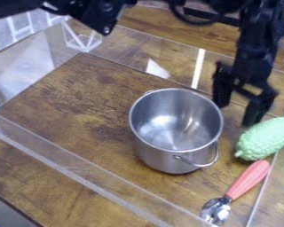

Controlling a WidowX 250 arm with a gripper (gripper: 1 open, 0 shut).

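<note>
My black gripper [244,96] hangs at the upper right, its fingers apart and low over the wooden floor, just behind a green corn-like object [263,138]; its outline is somewhat blurred. A steel pot [174,133] with a wire handle stands upright in the centre, left of the gripper. An ice cream scoop with a pink handle [248,179] lies at the lower right, its metal head toward the bottom edge.
Clear plastic walls [82,180] border the wooden work area [74,106]. The left half of the floor is bare. A small white patch shows behind the pot.
</note>
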